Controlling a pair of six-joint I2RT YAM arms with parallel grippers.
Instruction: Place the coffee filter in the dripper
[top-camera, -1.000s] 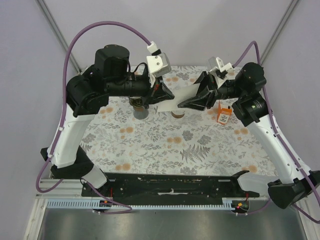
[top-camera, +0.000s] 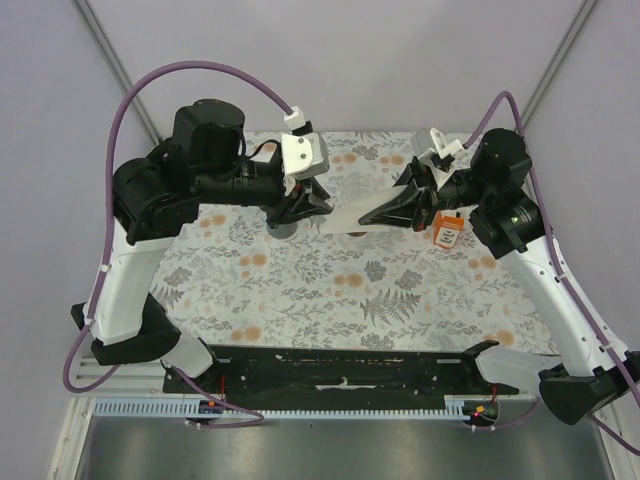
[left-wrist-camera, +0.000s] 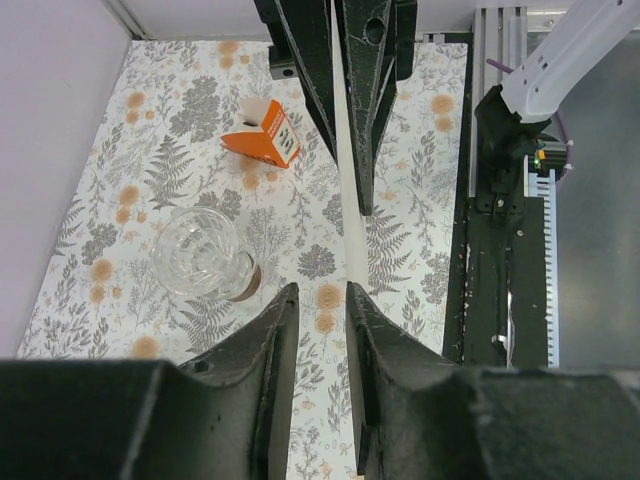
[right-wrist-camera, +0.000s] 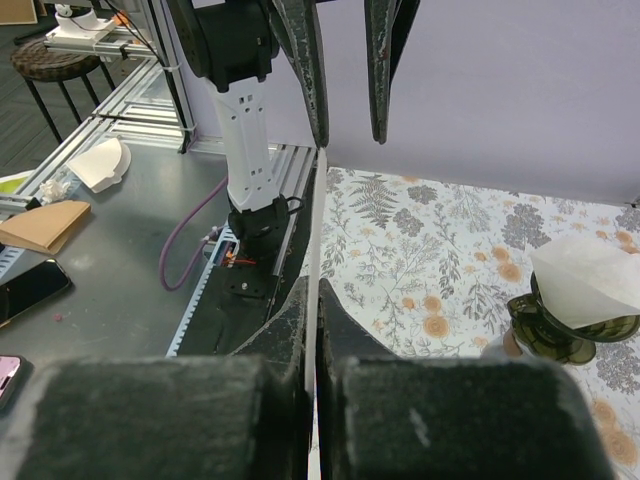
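Note:
A white paper filter (top-camera: 350, 212) hangs from my right gripper (top-camera: 405, 205), which is shut on it; in the left wrist view it shows edge-on as a thin pale strip (left-wrist-camera: 350, 230). My left gripper (top-camera: 318, 200) is just left of the filter, its fingers open a little, apart from the paper. In the right wrist view a dark green dripper (right-wrist-camera: 550, 335) with white paper (right-wrist-camera: 585, 280) in it stands on the patterned mat (right-wrist-camera: 390, 280).
An orange and white small carton (top-camera: 448, 230) stands at the mat's right. A clear glass vessel (left-wrist-camera: 200, 250) stands on the mat. The front half of the mat (top-camera: 350, 300) is clear.
My left gripper has drawn back leftwards, away from the filter. My right gripper has shifted slightly, with the filter still in it.

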